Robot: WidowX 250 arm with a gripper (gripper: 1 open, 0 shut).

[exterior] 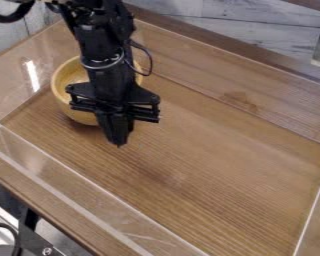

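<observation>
My gripper (116,125) hangs low at the left of the camera view, in front of a yellow bowl (69,74). Its black body covers much of the bowl and whatever lies in it. I cannot tell how far its fingers are parted or whether anything is between them.
A wide wooden surface (216,170) fills the middle and right, clear of objects. A raised wooden edge runs along the back and right. A dark cable lies at the bottom left.
</observation>
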